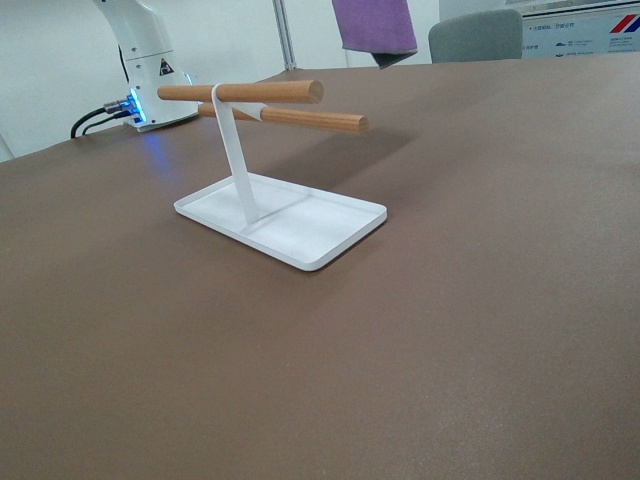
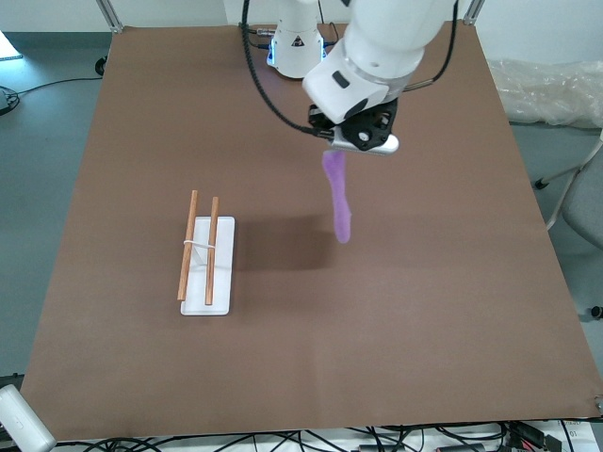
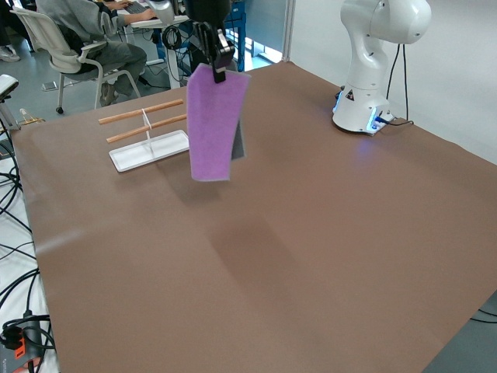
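Observation:
A purple cloth [image 3: 213, 128] with a grey layer hangs from my gripper [image 3: 219, 71], which is shut on its top edge; it also shows as a purple strip [image 2: 336, 188] in the left view and at the top of the top view [image 1: 372, 25]. A rack with two wooden bars [image 1: 270, 92] on a white tray [image 1: 320, 230] stands on the table, left of the hanging cloth in the left view. The cloth is above the table, apart from the rack.
The brown table [image 2: 377, 330] is otherwise clear around the rack. The white robot base [image 3: 357, 109] stands at the table's edge. Cables [image 3: 23, 334] run outside the table edge; a person sits beyond it in the right view.

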